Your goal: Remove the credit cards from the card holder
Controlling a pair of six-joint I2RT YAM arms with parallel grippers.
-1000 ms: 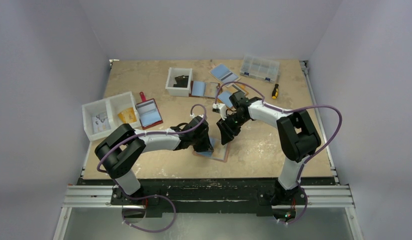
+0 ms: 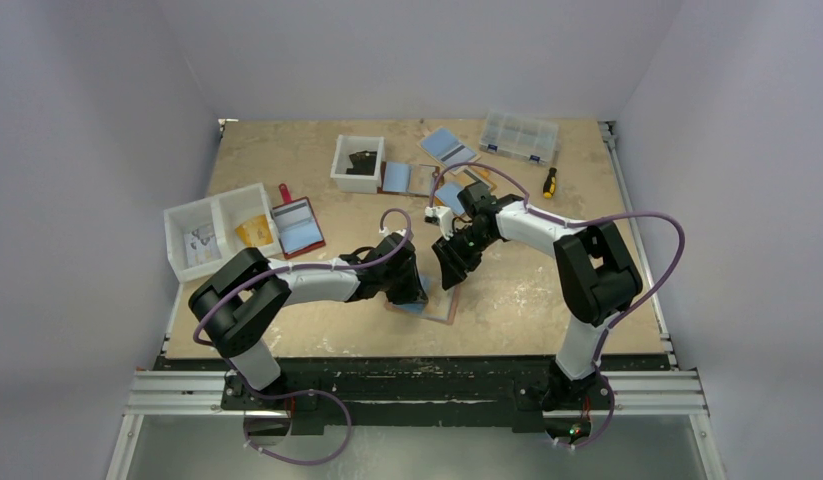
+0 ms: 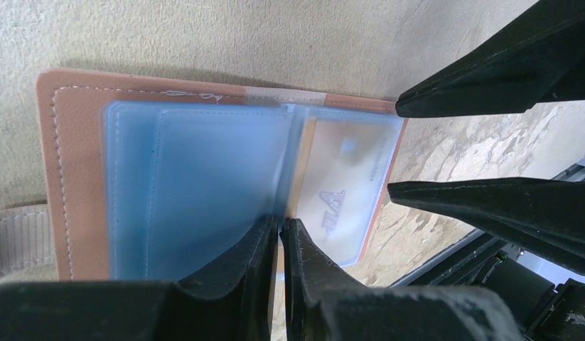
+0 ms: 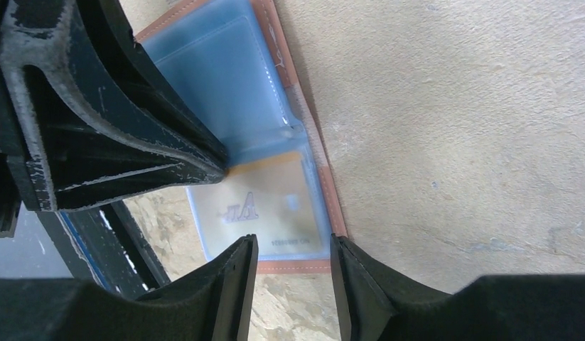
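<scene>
An open card holder (image 2: 439, 308) with pink border lies flat at the table's front centre. Its blue sleeves (image 3: 190, 177) show, with a pale card (image 3: 339, 185) behind clear plastic in one (image 4: 261, 206). My left gripper is pressed shut on the card holder's middle, at the inner edge beside the card. My right gripper is part open over the holder's outer edge at the card sleeve, with nothing visibly held between its fingertips.
White bins (image 2: 192, 215) with cards sit at left, another box (image 2: 359, 175) at back. Other holders (image 2: 449, 142), a clear organiser (image 2: 517, 135) and a screwdriver (image 2: 550, 182) lie behind. The table's front right is clear.
Both arms are almost still; my right gripper has shifted very slightly. The card holder looks unchanged.
</scene>
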